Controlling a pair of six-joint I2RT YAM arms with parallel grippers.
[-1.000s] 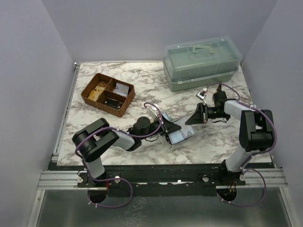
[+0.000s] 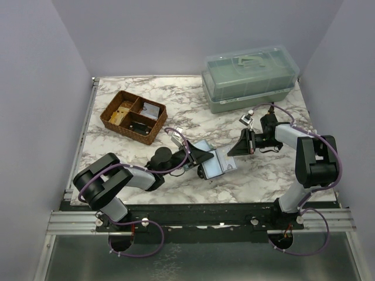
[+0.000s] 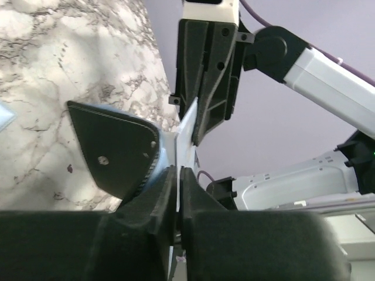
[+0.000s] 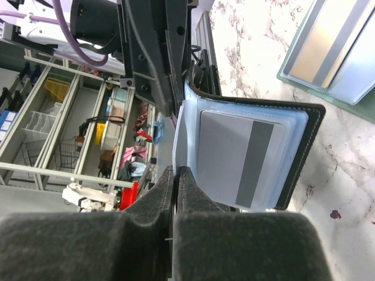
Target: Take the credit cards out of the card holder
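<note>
The open card holder (image 2: 215, 163) hangs between my grippers over the table's front middle, black outside, pale plastic sleeves inside. In the right wrist view a card with a dark stripe shows in a sleeve (image 4: 231, 158). My left gripper (image 2: 202, 157) is at the holder's left, its fingers close on a pale sleeve edge in the left wrist view; whether they grip it is unclear. My right gripper (image 2: 245, 143) is shut on the thin edge of a clear sleeve at the holder's right. More striped cards (image 4: 319, 47) lie on a green base on the table.
A partitioned wicker basket (image 2: 133, 117) stands at the back left. A large lidded plastic box (image 2: 249, 76) fills the back right. The marble table (image 2: 176, 93) is clear at the back middle and front right.
My left gripper and arm have moved left, and the holder shifted slightly left and opened out. More of the items beneath show. My right gripper has moved only slightly.
</note>
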